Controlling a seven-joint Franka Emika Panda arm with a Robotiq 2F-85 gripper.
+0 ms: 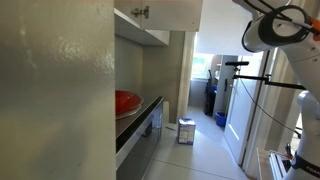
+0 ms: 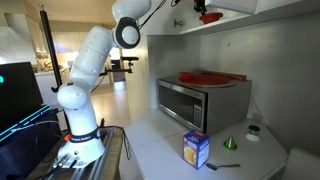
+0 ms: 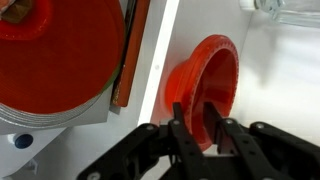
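Observation:
A red bowl (image 3: 222, 62) lies under my gripper in the wrist view. The dark fingers reach over its near side, with a gap between them and part of the bowl's red wall showing there. Whether either finger presses on the wall cannot be told. In exterior view 2 the red bowl (image 2: 210, 17) sits up on the shelf of the open cabinet (image 2: 232, 24), and the end of the arm (image 2: 128, 33) is raised beside it at the top edge. The gripper is out of sight in exterior view 1.
Red dishes (image 3: 60, 60) rest on the microwave (image 2: 185, 108) below the cabinet. A blue box (image 2: 196, 149), a green cone (image 2: 229, 143) and a dark spoon (image 2: 224, 166) are on the counter. Clear glass (image 3: 296, 10) stands near the bowl.

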